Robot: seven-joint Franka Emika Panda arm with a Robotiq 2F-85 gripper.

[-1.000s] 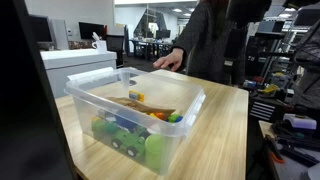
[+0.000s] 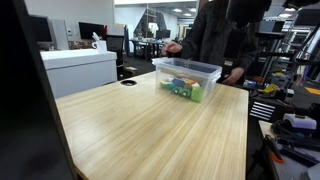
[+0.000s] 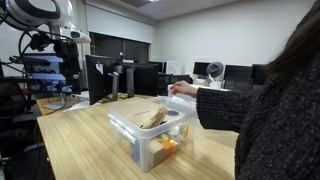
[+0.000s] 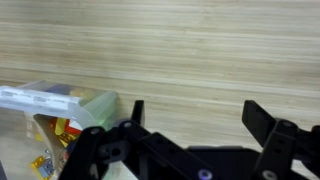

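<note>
A clear plastic bin [image 2: 173, 71] full of colorful toys stands on the wooden table in exterior view 1, toward the end where a person is. Its near wall [image 3: 140, 150] shows in exterior view 2, with the person's hand [image 3: 183, 89] close to the rim. In the wrist view the bin's rim [image 4: 40, 98] enters at the lower left, beside my gripper. The gripper is open; only bare tabletop shows between its fingers, and it does not touch the bin.
Bare wooden tabletop [image 2: 130, 125] fills most of exterior view 1. The person [image 3: 285, 100] in a dark top stands close to the table, an arm reaching over it. Monitors [image 3: 145, 80] stand in the background.
The bin has slid away from exterior view 1's camera, toward the person's end of the table. The person's hand is now by the bin, and the near tabletop is clear.
</note>
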